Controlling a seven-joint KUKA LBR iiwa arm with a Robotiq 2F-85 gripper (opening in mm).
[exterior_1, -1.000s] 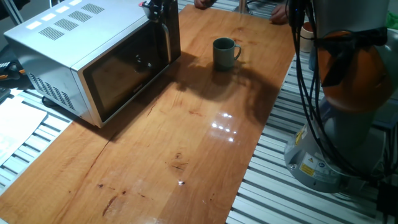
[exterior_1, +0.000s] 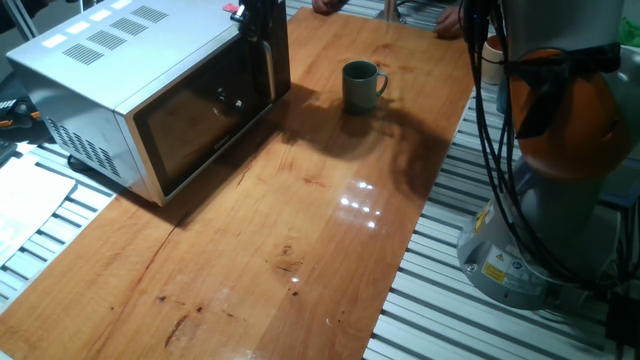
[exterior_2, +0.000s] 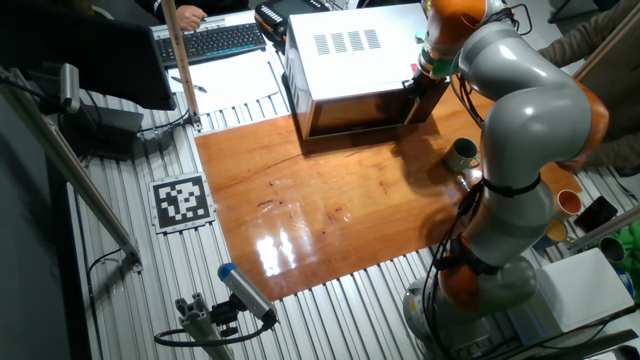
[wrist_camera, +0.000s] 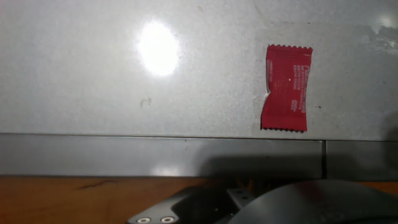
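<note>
The silver microwave (exterior_1: 120, 60) stands along the far left of the wooden board, its dark door (exterior_1: 205, 110) shut and a vertical handle (exterior_1: 268, 70) at its right side. My gripper (exterior_2: 411, 88) is by the top front edge of the microwave, near the handle end. Only dark parts of the gripper show at the bottom of the wrist view, and its fingertips cannot be made out. On the microwave's top lies a small red wrapped packet (wrist_camera: 286, 88), apart from the gripper. A green mug (exterior_1: 361, 86) sits upright on the board, away from the gripper.
Most of the wooden board (exterior_1: 230, 250) is bare. A person's hands (exterior_1: 447, 22) rest at its far end. Cups (exterior_2: 567, 204) and a white box (exterior_2: 580, 290) stand beside the arm's base. A keyboard (exterior_2: 210, 43) lies behind the board.
The gripper has shifted slightly at the microwave's top edge, so more of the red packet shows beside it. The microwave, its door and the mug have stayed put.
</note>
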